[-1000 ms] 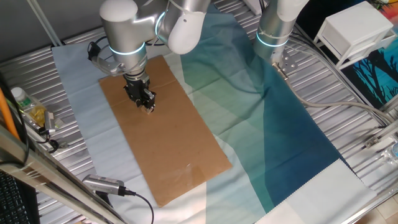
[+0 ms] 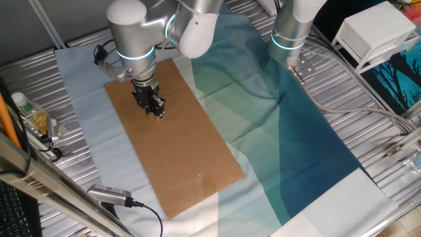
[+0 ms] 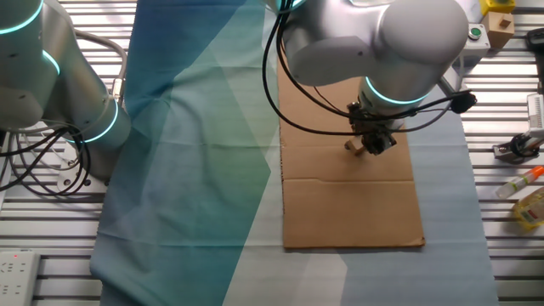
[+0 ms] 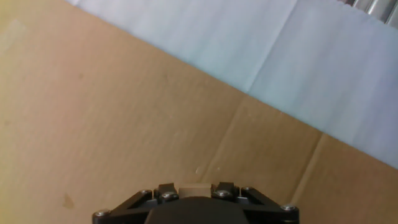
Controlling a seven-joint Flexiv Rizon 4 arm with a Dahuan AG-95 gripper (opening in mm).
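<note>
A small light-brown block (image 4: 195, 190) sits between the two dark fingers of my gripper at the bottom of the wrist view, and the fingers are shut on it. In exterior view 2 the block (image 3: 354, 147) pokes out beside the black gripper (image 3: 365, 144), low over the cardboard sheet (image 3: 348, 208). Exterior view 1 has the gripper (image 2: 157, 113) pointing down over the upper part of the cardboard (image 2: 181, 148). Whether the block touches the cardboard I cannot tell.
Blue, green and white cloth (image 2: 243, 125) lies under the cardboard, which is bare over most of its area. A silver cylindrical device (image 2: 109, 195) with a cable stands by the near-left cloth edge. Bottles (image 2: 36, 118) are at the left, and a white rack (image 2: 375, 33) is at upper right.
</note>
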